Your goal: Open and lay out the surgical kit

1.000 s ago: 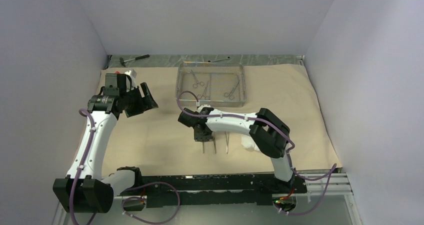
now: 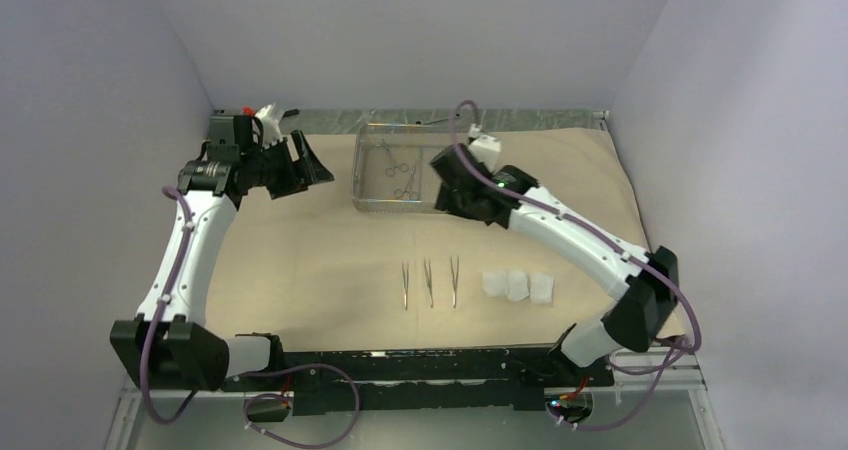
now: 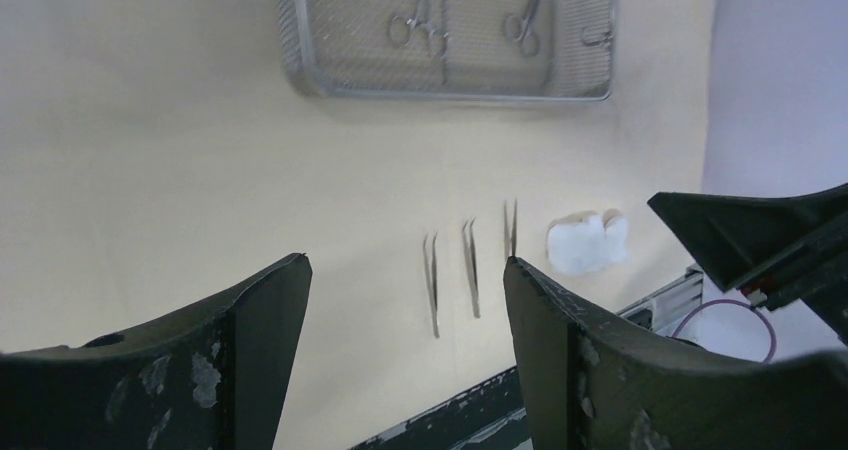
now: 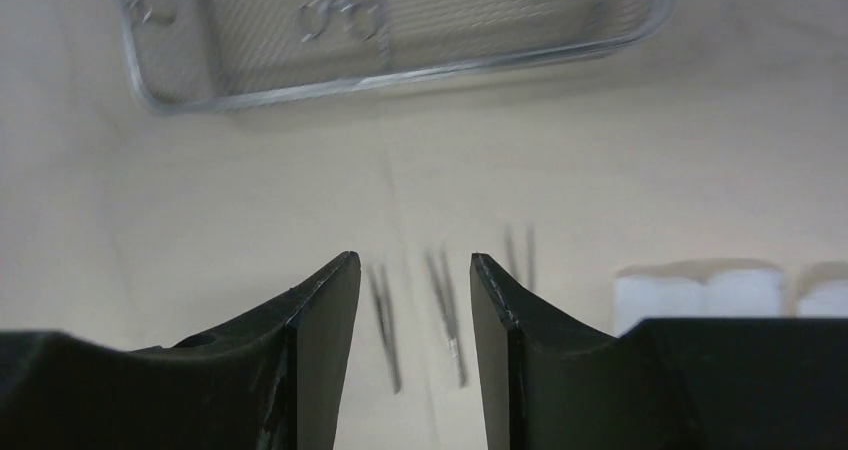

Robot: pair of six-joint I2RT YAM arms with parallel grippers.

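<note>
The mesh tray [image 2: 380,198] holds several scissor-like instruments [image 3: 422,30]. In front of it, three tweezers [image 2: 429,282] lie in a row, with white gauze pads [image 2: 518,285] to their right. My left gripper is raised left of the tray, fingers apart, nothing between them. My right gripper is above the tray's front right part, open and empty; the tweezers show below it in the blurred right wrist view.
The beige cloth [image 2: 290,280] is clear at the left and front left. A grey strip [image 2: 540,120] with a few tools runs along the back. Walls enclose both sides.
My right arm has risen and moved back and right, uncovering the tweezers and gauze. My left arm has lifted and shifted slightly back and right.
</note>
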